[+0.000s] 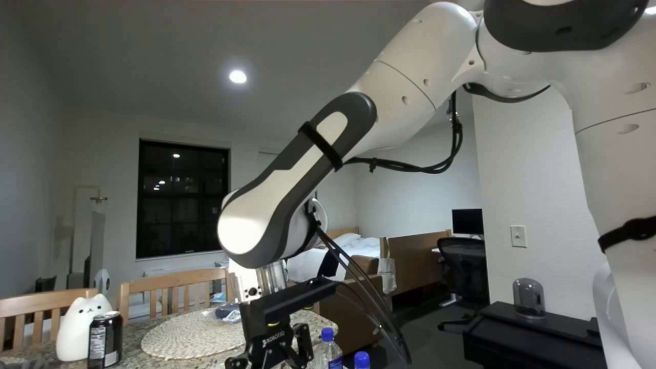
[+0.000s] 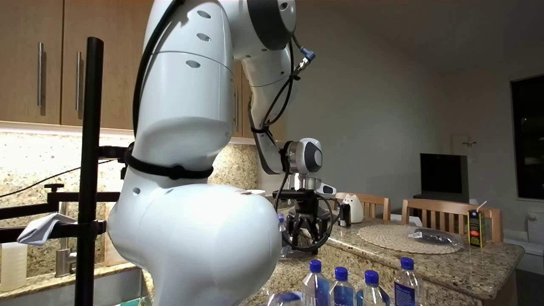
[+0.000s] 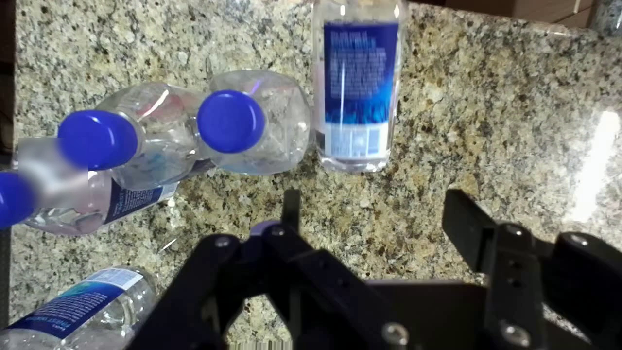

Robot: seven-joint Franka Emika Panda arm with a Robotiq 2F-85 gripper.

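My gripper stands open over the granite counter, bare stone showing between its fingers. Just behind the left fingertip a blue round edge (image 3: 262, 227) peeks out, mostly hidden; it is part of the finger itself. Ahead of the fingers, a clear bottle with a blue label (image 3: 361, 76) appears in the wrist view, its top cut off. To its left is a blue-capped bottle (image 3: 285, 125), beside another capped bottle (image 3: 157, 134). In exterior view 2 the gripper (image 2: 306, 242) points downward, with a bottle (image 2: 281, 250) partly behind it.
Another labelled bottle (image 3: 76, 309) shows at lower left in the wrist view. Several capped bottles, including one (image 2: 406, 283) at the right, stand in front in exterior view 2. A black can (image 1: 104, 340), a white cat figure (image 1: 80, 329) and a woven mat (image 1: 190, 335) occupy the table.
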